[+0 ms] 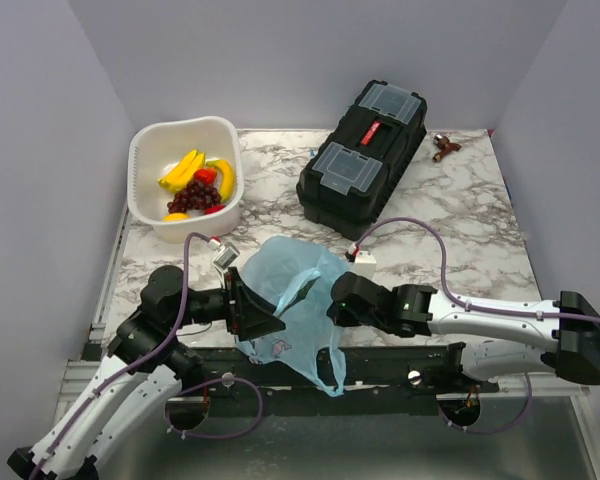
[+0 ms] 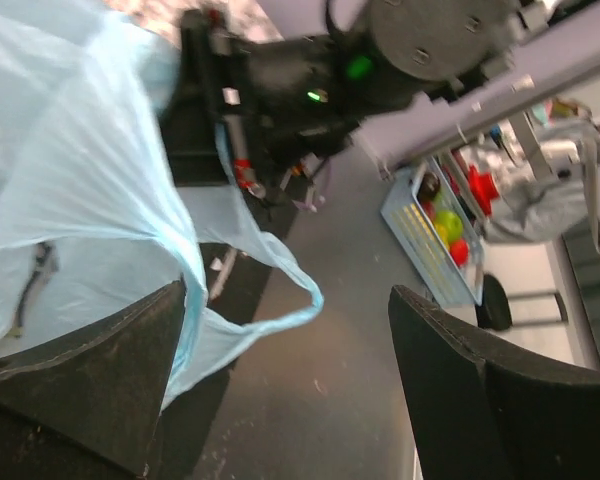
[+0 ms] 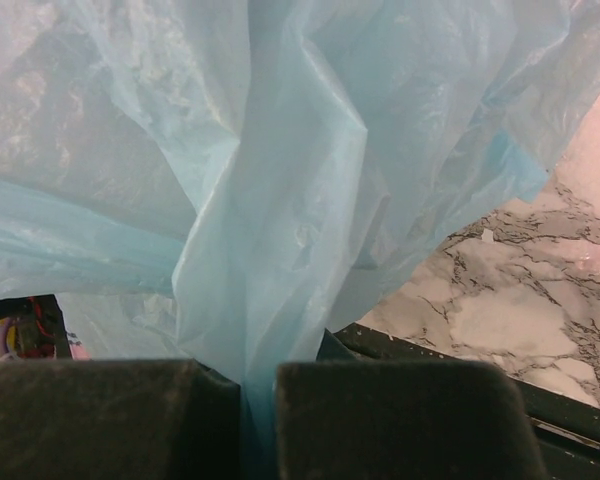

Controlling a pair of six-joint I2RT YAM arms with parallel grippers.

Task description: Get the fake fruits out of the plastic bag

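Note:
The pale blue plastic bag (image 1: pixel 298 330) lies at the table's front edge. My left gripper (image 1: pixel 250 305) is over its left side, open; in the left wrist view the bag's rim (image 2: pixel 120 180) runs down between its fingers. My right gripper (image 1: pixel 342 310) is shut on the bag's gathered plastic (image 3: pixel 260 260) at its right side. Whether fruit is inside the bag is hidden. A white bin (image 1: pixel 142 165) at the back left holds bananas (image 1: pixel 185 168), red grapes (image 1: pixel 193 195) and other fruits.
A black toolbox (image 1: pixel 365 150) stands at the back centre. A small brown object (image 1: pixel 445 147) lies to its right. Bare marble table is free at the right and between bin and bag.

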